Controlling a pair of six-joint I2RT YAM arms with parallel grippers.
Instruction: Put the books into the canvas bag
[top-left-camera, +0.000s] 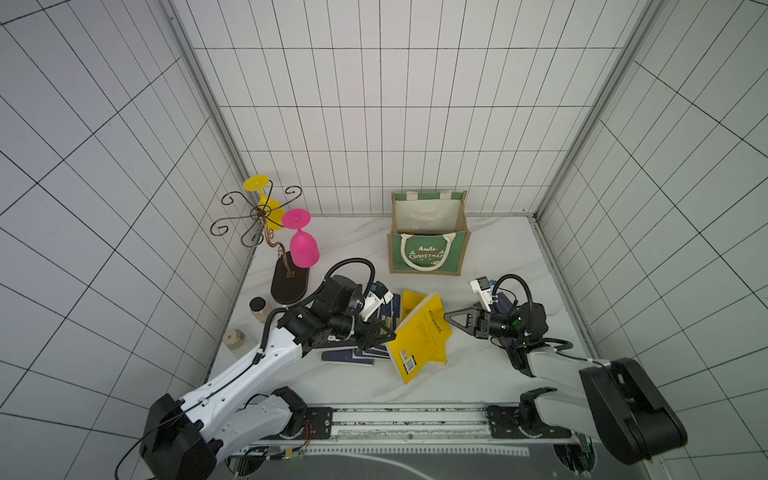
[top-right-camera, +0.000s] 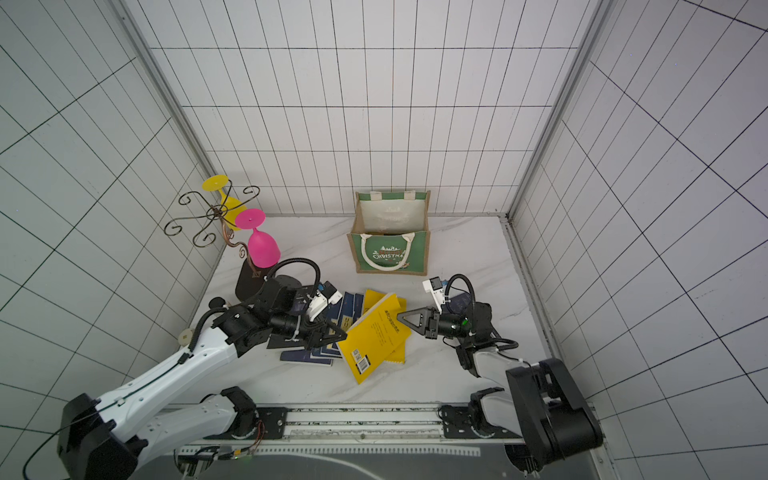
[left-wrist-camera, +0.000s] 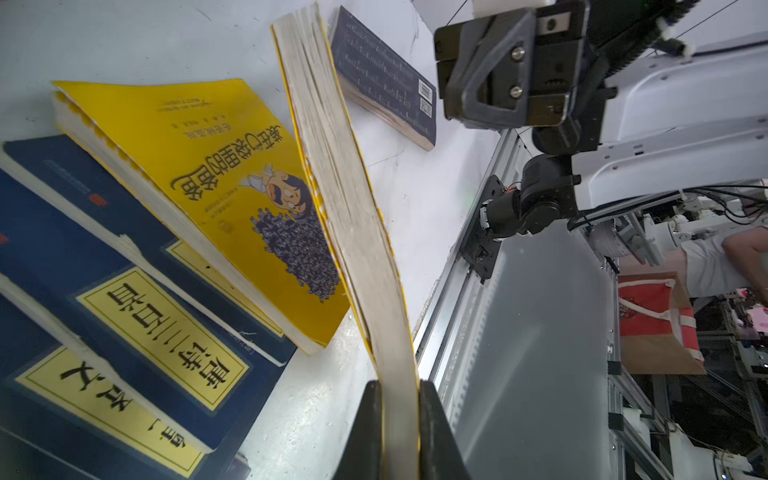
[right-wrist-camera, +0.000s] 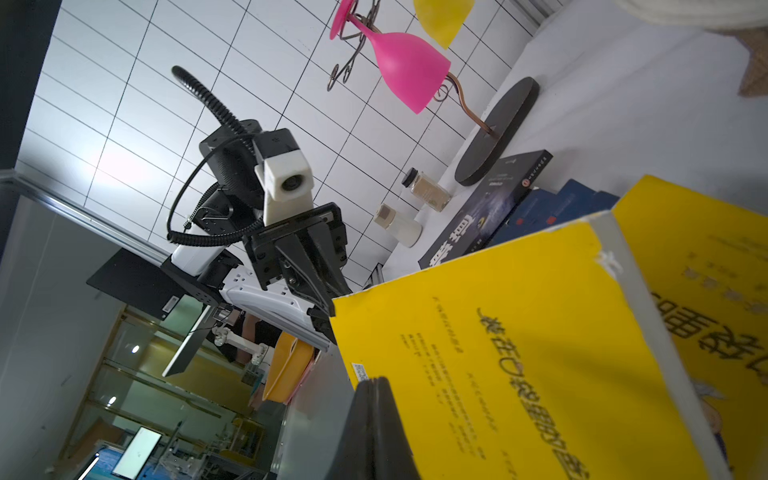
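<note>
My left gripper is shut on the edge of a yellow book (top-left-camera: 421, 336), which it holds tilted above the table. In the right wrist view my right gripper is shut with nothing between its fingers. The held book's yellow cover stands just beyond them, outside the fingers. A second yellow book (left-wrist-camera: 216, 176) lies flat on the table, overlapping dark blue books (left-wrist-camera: 160, 328) with yellow title labels. The green canvas bag (top-left-camera: 444, 254) stands upright and open at the back; its inside bottom is hidden.
A rack with pink (top-left-camera: 304, 249) and yellow goblets stands at the back left, near two small jars (top-left-camera: 260, 307). A dark book (left-wrist-camera: 384, 76) lies near the right arm. Bare table separates the bag from the books.
</note>
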